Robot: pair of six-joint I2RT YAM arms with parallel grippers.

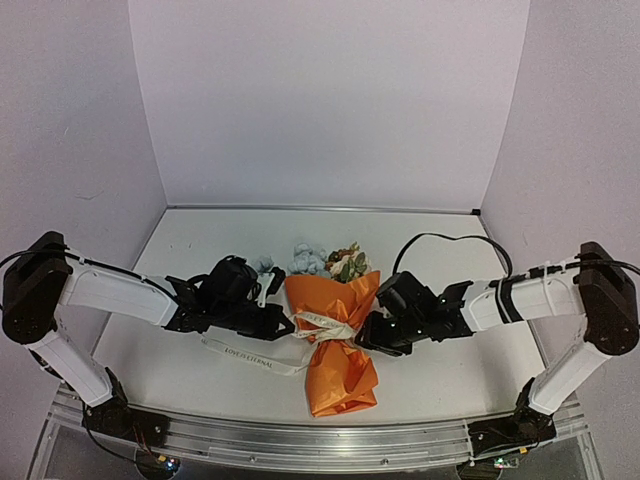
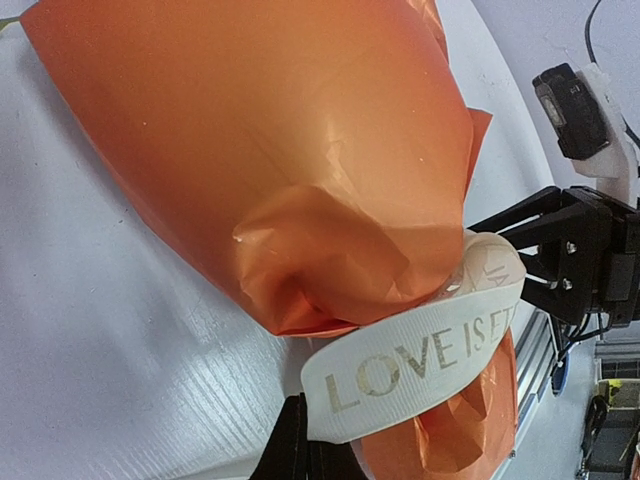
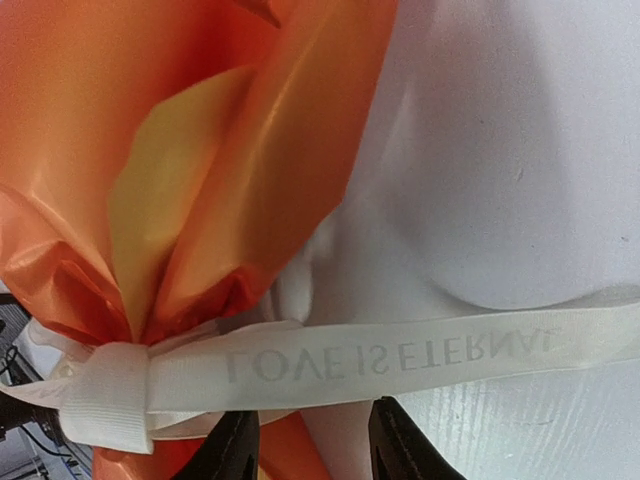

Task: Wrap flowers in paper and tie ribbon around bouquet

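Observation:
The orange-wrapped bouquet (image 1: 330,300) lies mid-table, its waist circled by a white lettered ribbon (image 1: 325,325). From the waist, one stretch of ribbon runs to my left gripper (image 1: 291,326). Seen from the left wrist, the closed fingertips (image 2: 303,440) pinch that ribbon (image 2: 420,365). My right gripper (image 1: 360,343) is at the right side of the waist. In the right wrist view its two fingers (image 3: 392,440) stand apart, with the ribbon (image 3: 400,360) crossing just beyond the tips, and a ribbon loop (image 3: 105,395) shows at the left.
Another ribbon length (image 1: 250,358) trails leftward on the white table. Blue flowers (image 1: 308,258) and cream-brown flowers (image 1: 348,263) show at the bouquet's far end. Bare table (image 1: 430,385) lies to the front right. A black cable (image 1: 450,237) arches behind the right arm.

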